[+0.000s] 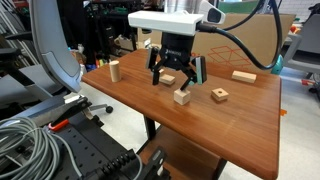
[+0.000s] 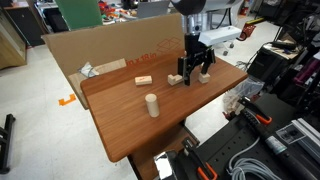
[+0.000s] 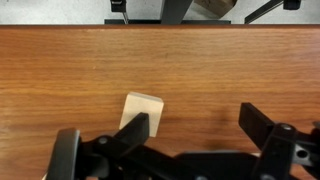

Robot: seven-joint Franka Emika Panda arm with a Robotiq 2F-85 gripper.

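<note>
My gripper (image 1: 178, 80) is open above the wooden table (image 1: 240, 130), with its black fingers spread wide and nothing held. A pale wooden block (image 1: 182, 97) lies on the table just below it and toward the front edge. In the wrist view the block (image 3: 142, 110) shows at the tip of the left finger, which partly covers it. Exterior view 2 has the gripper (image 2: 196, 66) over the end of the table with the block (image 2: 204, 77) close by.
A pale upright cylinder (image 1: 115, 71) stands at the left. Other wooden pieces are a block (image 1: 167, 80) behind the gripper, a flat square one (image 1: 220, 95) to the right and a long one (image 1: 244, 76) at the back. The table's right front is clear.
</note>
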